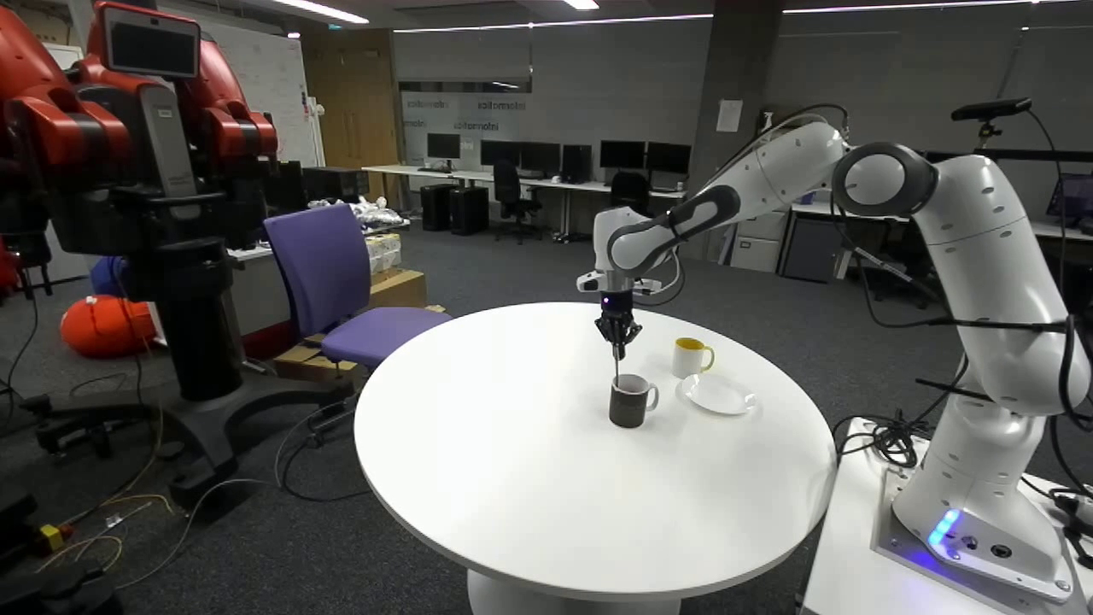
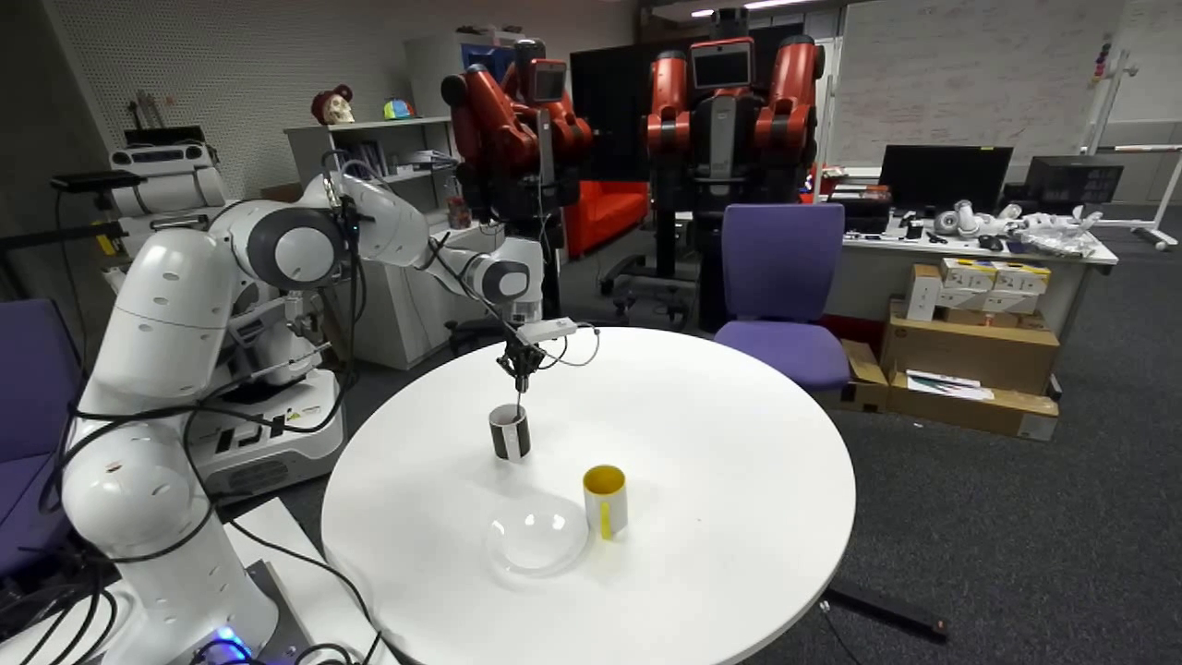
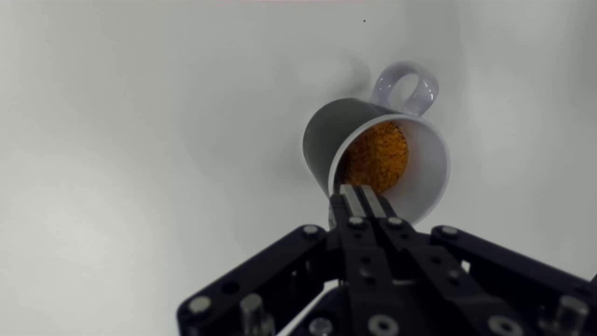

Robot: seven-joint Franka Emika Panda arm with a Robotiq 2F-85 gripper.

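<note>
A dark mug (image 1: 627, 404) with a white inside and pale handle stands upright on the round white table (image 1: 492, 430). Orange grains (image 3: 380, 157) cover its bottom. My gripper (image 1: 617, 354) hangs above the mug, its fingertips close together. A thin spoon-like stem (image 1: 616, 371) runs from them down into the mug; its lower end is hidden there in both exterior views. In the wrist view, the shut fingers (image 3: 353, 204) overlap the near rim and cover the stem. A white mug (image 2: 606, 512) with a yellow inside and handle stands apart, beside a clear or white plate (image 2: 537, 536).
The plate lies just right of the dark mug in exterior view 1, with the yellow-handled mug behind it. The table's left and front are bare. A purple chair (image 1: 338, 287) stands off the table's left edge.
</note>
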